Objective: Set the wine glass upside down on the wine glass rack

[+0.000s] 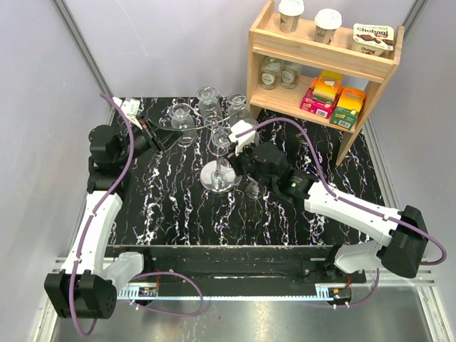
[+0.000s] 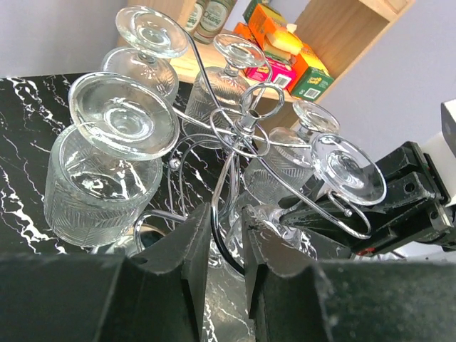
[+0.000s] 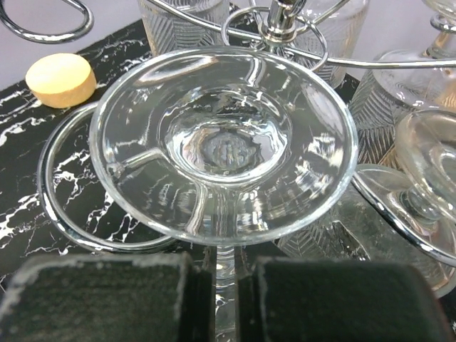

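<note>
The wine glass point(image 3: 224, 142) hangs upside down, base up, with my right gripper shut on its stem. In the top view that gripper point(image 1: 232, 161) is in front of the rack's centre. The metal rack point(image 1: 216, 177) stands on the dark table, with several upside-down glasses in its loops. In the left wrist view the held glass's base point(image 2: 349, 169) overlaps an open loop point(image 2: 349, 222) of the rack; whether its stem is inside cannot be told. My left gripper is shut on a wire loop at the rack's left side.
Another wine glass point(image 1: 254, 189) stands on the table right of the rack. A wooden shelf point(image 1: 320, 46) with cups, jars and boxes is at the back right. A yellow round piece point(image 3: 60, 80) lies on the table. The front of the table is clear.
</note>
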